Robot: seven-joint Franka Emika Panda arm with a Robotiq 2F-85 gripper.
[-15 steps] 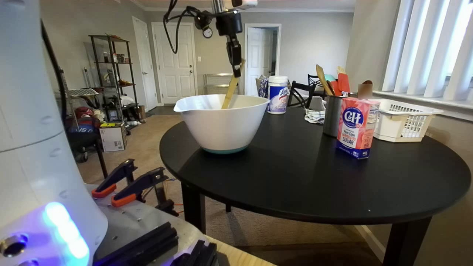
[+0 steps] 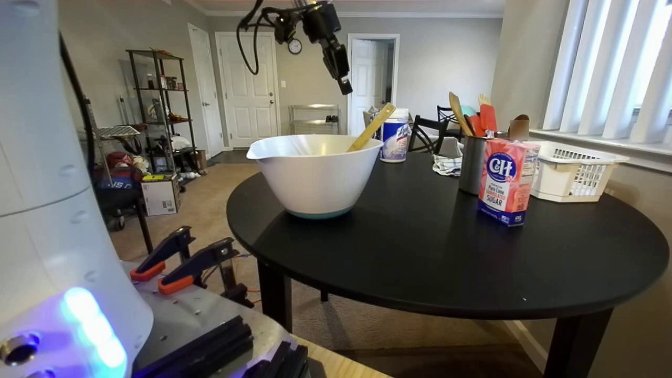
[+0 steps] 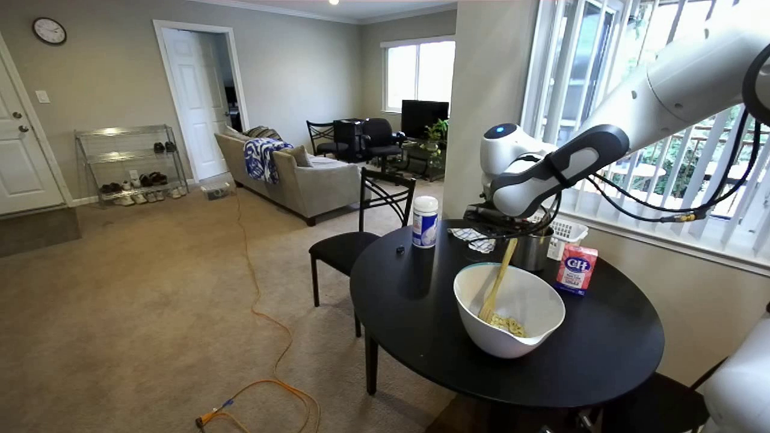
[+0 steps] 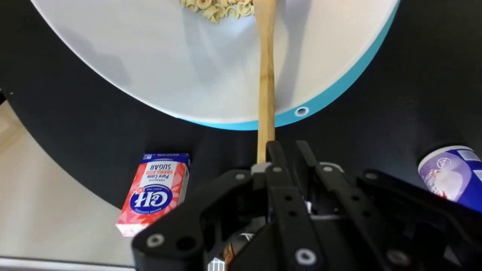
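Observation:
A wooden spatula leans in the white mixing bowl, its blade by pale curly noodles at the bottom. Its handle rests across the rim and sticks out past it. Above the bowl hangs my gripper, and air shows between its tips and the spatula in exterior view 1. In the wrist view the handle passes to the left of my close-set fingers. Only a narrow gap parts them, with nothing visible in it. Exterior view 2 hides the fingertips behind the arm and cables.
A pink sugar box stands right of the bowl, near a metal utensil holder and a white basket. Behind the bowl is a wipes canister. The front of the round black table is clear.
The spatula stood steeply with its upper end at my gripper; now it lies lower, tipped right against the rim and apart from the gripper. My gripper has tilted and risen slightly.

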